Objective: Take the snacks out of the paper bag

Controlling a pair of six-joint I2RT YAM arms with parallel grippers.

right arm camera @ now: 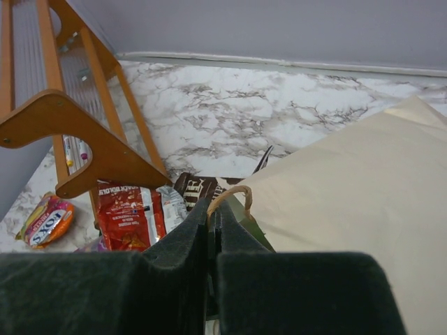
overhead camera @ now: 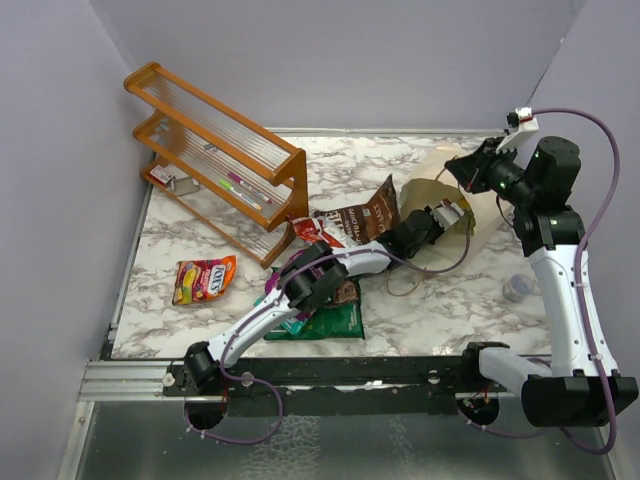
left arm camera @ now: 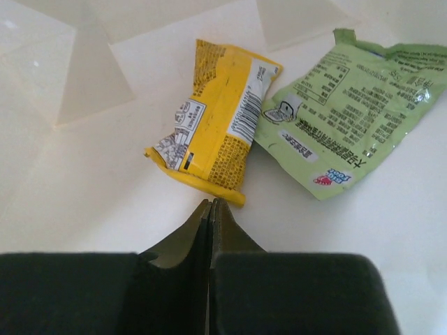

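Observation:
Inside the paper bag [overhead camera: 480, 215], a yellow snack packet [left arm camera: 216, 118] lies beside a green packet [left arm camera: 353, 108], their edges touching. My left gripper is shut with nothing between its fingers. Its tips are just short of the yellow packet's near edge, and the packet lies wholly outside them. In the top view the left arm reaches into the bag's mouth, hiding part of the inside. My right gripper is shut on the bag's twisted paper handle [right arm camera: 230, 194], with the bag's pale side stretching away to the right.
Several snack bags, including a red one [right arm camera: 129, 216], a brown one [overhead camera: 360, 215] and a green one [overhead camera: 320, 322], lie left of the paper bag. A wooden rack [overhead camera: 225, 160] stands behind them. An orange packet [overhead camera: 205, 280] lies alone at left, with bare marble around it.

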